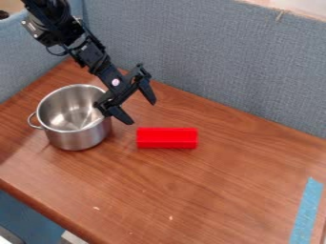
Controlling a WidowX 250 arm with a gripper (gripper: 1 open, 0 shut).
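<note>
A steel pot (74,129) with side handles stands on the wooden table at the left. The black arm reaches in from the top left, and its gripper (135,97) is open above the pot's right rim, its fingers spread apart. A red block (167,138) lies on the table to the right of the pot, apart from the gripper.
The wooden table (204,191) is clear at the front and right. A light blue strip (306,210) lies along the right edge. Padded grey-blue walls (216,57) bound the back and left.
</note>
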